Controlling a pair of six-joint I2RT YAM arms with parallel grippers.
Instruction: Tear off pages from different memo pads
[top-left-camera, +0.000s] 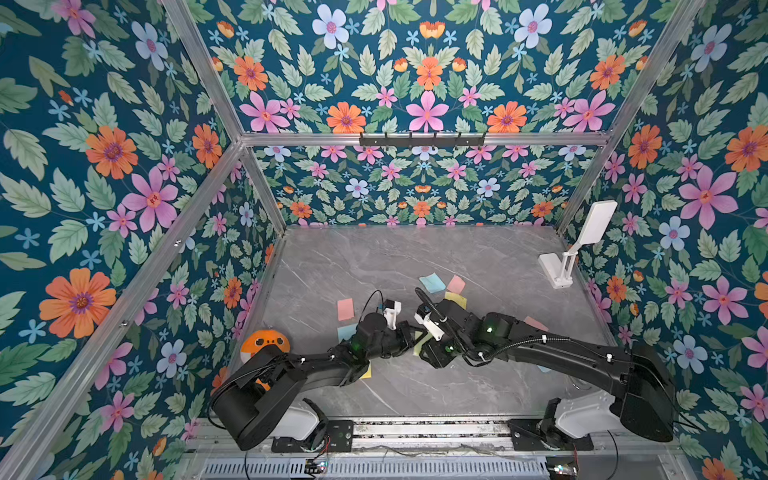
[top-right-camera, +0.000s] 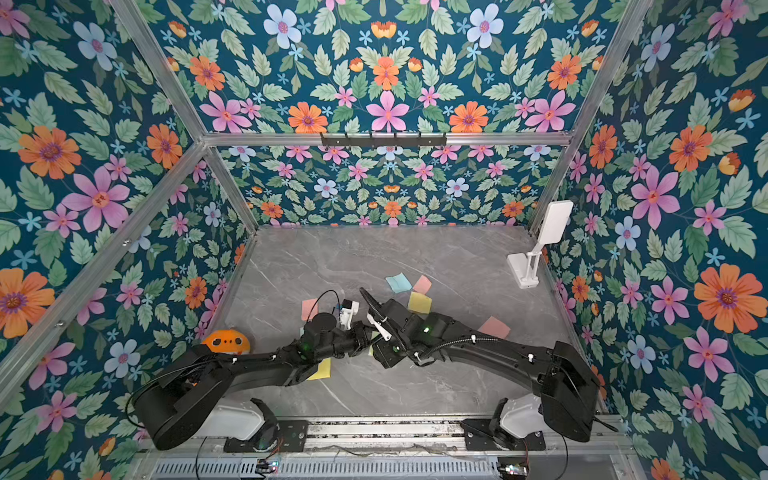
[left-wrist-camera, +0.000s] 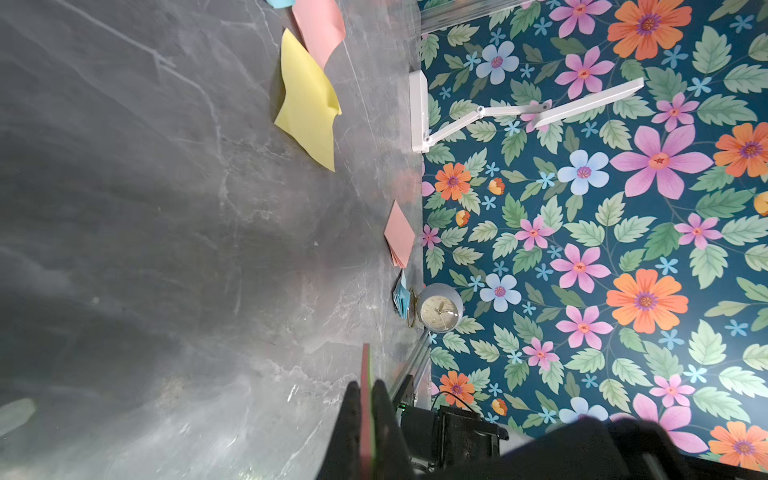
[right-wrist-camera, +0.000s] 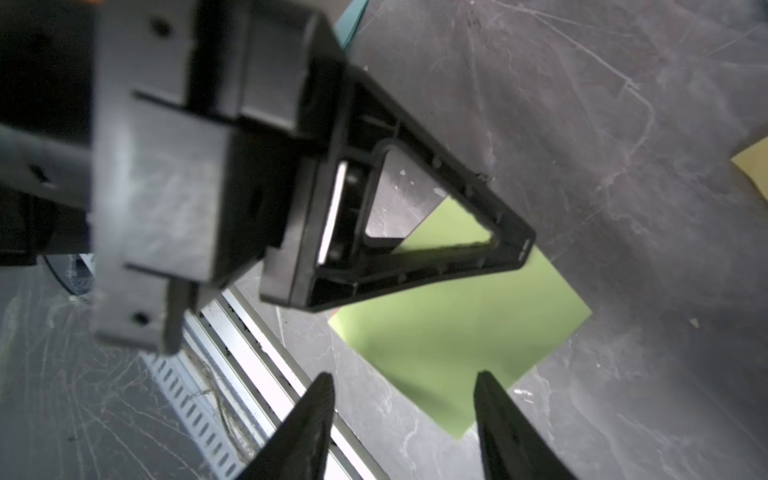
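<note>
A light green memo pad is held edge-on by my left gripper, which is shut on it; a thin pink and green strip shows between the fingers in the left wrist view. In the right wrist view the left gripper's black triangular finger (right-wrist-camera: 448, 268) lies across the pad's face. My right gripper stands open, its two fingertips apart near the pad's lower edges, with no paper visibly pinched. From the top left view, the right arm's gripper body hides most of the green pad (top-left-camera: 418, 345).
Loose blue (top-left-camera: 433, 282), pink (top-left-camera: 456, 284) and yellow (top-left-camera: 455, 299) sheets lie behind the grippers. Pink (top-left-camera: 345, 309), blue (top-left-camera: 345, 332) and yellow (top-left-camera: 366, 373) papers lie around the left arm. A pink pad (top-right-camera: 494, 327) is by the right arm. The back table is clear.
</note>
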